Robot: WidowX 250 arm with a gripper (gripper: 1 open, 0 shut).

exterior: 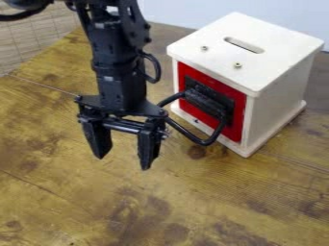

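Note:
A black robot gripper (122, 144) hangs left of a white wooden box (267, 101), its two fingers apart and pointing down with nothing between them. The box has a red front panel (193, 115) with a dark mount and a bent black handle (214, 133) sticking out toward the gripper. The gripper is apart from the handle's lower end, though its upper body comes close to the handle in this view.
The wooden table (154, 207) is clear in the foreground and to the left. A woven mat (26, 43) lies at the back left. A pale wall is behind the box.

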